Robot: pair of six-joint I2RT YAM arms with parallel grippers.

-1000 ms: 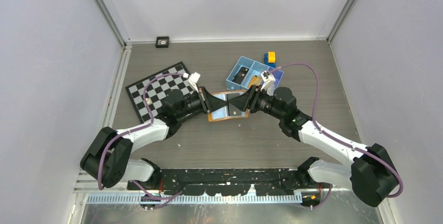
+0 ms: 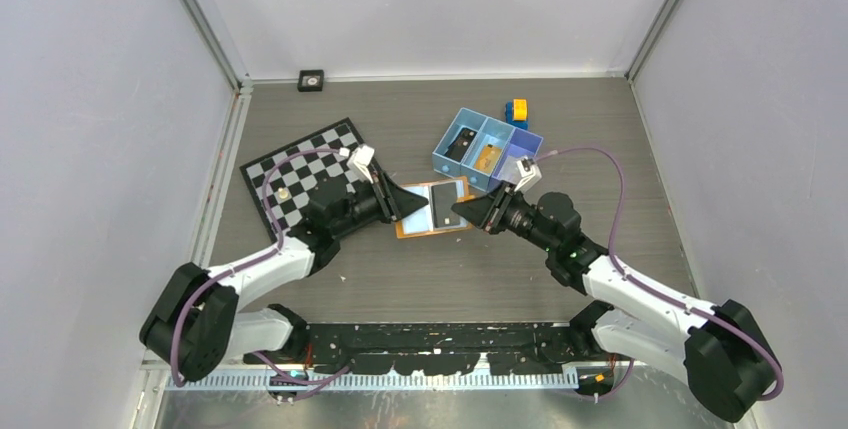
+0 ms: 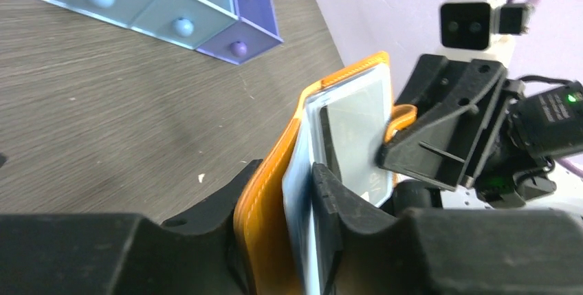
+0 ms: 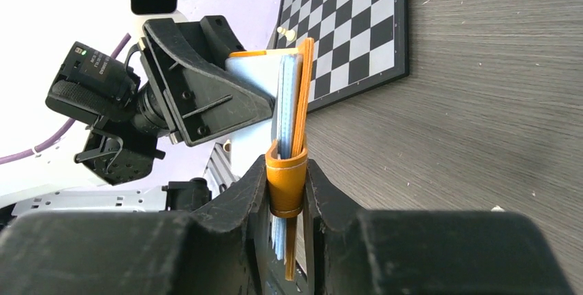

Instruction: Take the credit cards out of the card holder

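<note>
The card holder [image 2: 413, 223], orange-rimmed with pale blue-white sleeves, is spread open above the table between my grippers. On its right half is a dark grey rectangular piece [image 2: 443, 211]. My right gripper is shut on the holder's right edge, where an orange band [image 4: 286, 183] sits between the fingers. My left gripper straddles the holder's left half with its fingers parted, one by the orange cover [image 3: 267, 221], the other at the sleeve side. No card is visibly separate from the holder; whether one lies inside the sleeves I cannot tell.
Behind the holder stands a blue compartment box [image 2: 437, 161] with a black item and an orange item inside. A black-and-white chessboard [image 2: 309, 164] lies under the left arm. A yellow-blue block [image 2: 519, 111] and a small black square [image 2: 311, 80] are at the back. The front table is clear.
My right gripper moved right and a little down, to the holder's right edge.
</note>
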